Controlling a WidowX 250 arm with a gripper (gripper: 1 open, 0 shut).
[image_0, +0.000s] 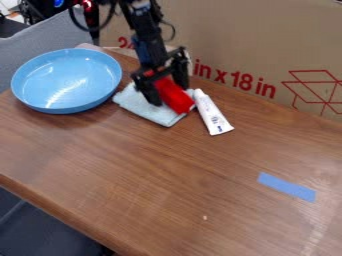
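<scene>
My black gripper (158, 72) reaches down from the top over a red object (173, 97), which rests on a folded pale cloth (139, 105). The fingers sit low around the upper part of the red object, open, though blur hides whether they touch it. A white tube (213, 115) lies just right of the cloth. A blue plate (64, 80) is to the left.
A cardboard panel (267, 55) stands along the back. A strip of blue tape (286, 187) lies at the right. The front and right of the wooden table (160, 190) are otherwise clear.
</scene>
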